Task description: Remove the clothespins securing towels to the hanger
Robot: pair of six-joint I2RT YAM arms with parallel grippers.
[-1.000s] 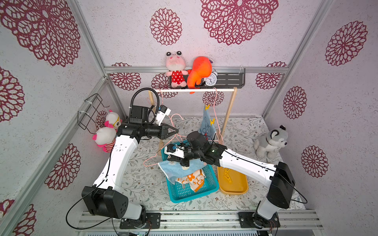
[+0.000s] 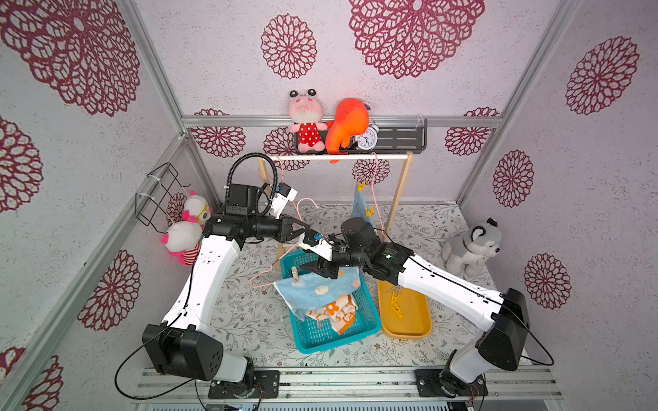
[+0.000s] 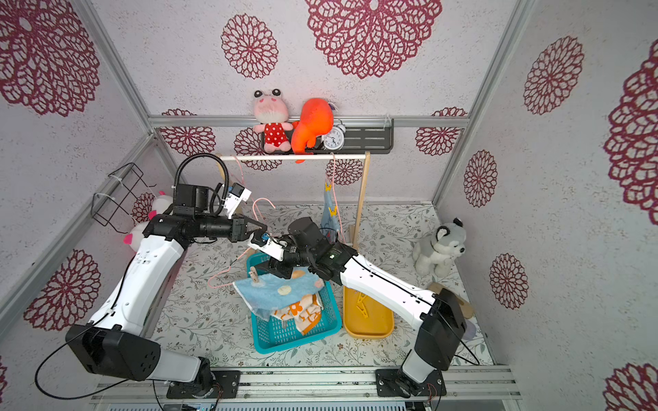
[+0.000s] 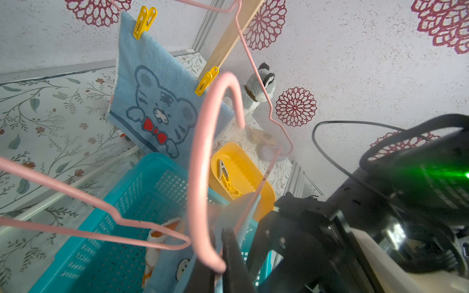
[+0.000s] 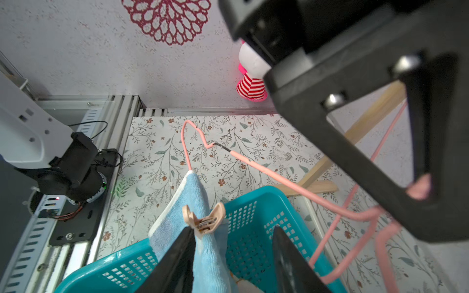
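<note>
My left gripper is shut on the pink wire hanger [image 4: 197,185] near its hook, holding it above the teal basket [image 2: 336,348]. A light blue towel [image 5: 188,202] drapes from this hanger into the basket. At its top edge sits a pale beige clothespin [image 5: 205,222], also visible in the top left view as a clothespin [image 2: 295,274] just left of my right gripper. My right gripper stands open, fingers [image 5: 171,268] apart, with the clothespin a little beyond them and nothing gripped.
An orange and white towel [image 2: 339,311] lies in the basket. The yellow tray [image 2: 418,332] to the right holds loose clothespins [image 2: 395,306]. Behind, a blue bear towel [image 4: 161,107] hangs with yellow clothespins [image 4: 144,22]. Both grippers are close together.
My right gripper has shifted right and toward the back, uncovering the beige clothespin on the towel. My left arm stays still with the hanger.
</note>
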